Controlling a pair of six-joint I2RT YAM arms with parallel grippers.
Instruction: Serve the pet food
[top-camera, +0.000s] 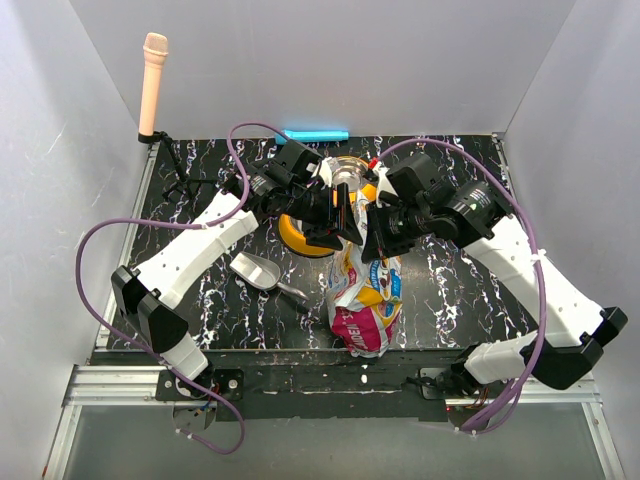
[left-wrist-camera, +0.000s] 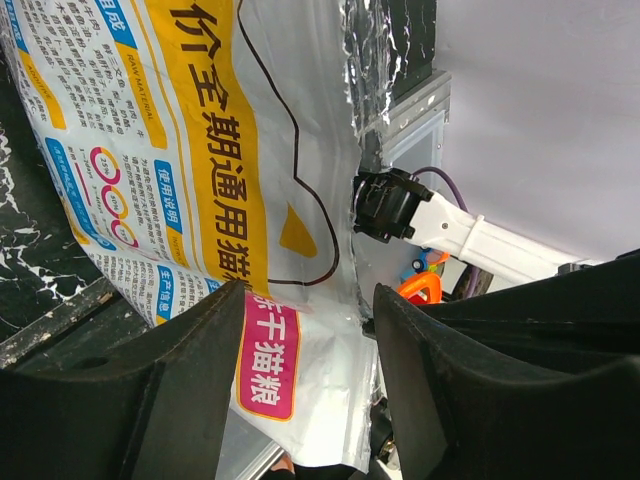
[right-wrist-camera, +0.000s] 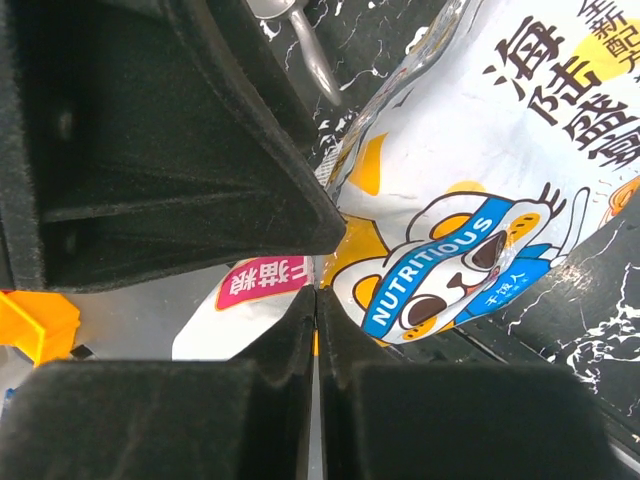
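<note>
A pet food bag (top-camera: 365, 325), white, yellow and pink, stands upright near the front middle of the mat, its crumpled top between my two grippers. My left gripper is open, its fingers spread in front of the printed bag face (left-wrist-camera: 235, 130). Over at the bag's other side edge, my right gripper has its fingertips almost together; whether film lies between them is hidden. In the right wrist view a dark finger (right-wrist-camera: 190, 160) of the left gripper covers the upper left. Behind the arms sits the yellow double bowl (top-camera: 292, 240), partly covered.
Left of the bag lies a grey scoop (top-camera: 257, 270) with a grey handle. A blue bar (top-camera: 315, 135) lies along the back edge, and a stand with a peach-coloured top (top-camera: 152, 85) is at back left. The mat's right side is clear.
</note>
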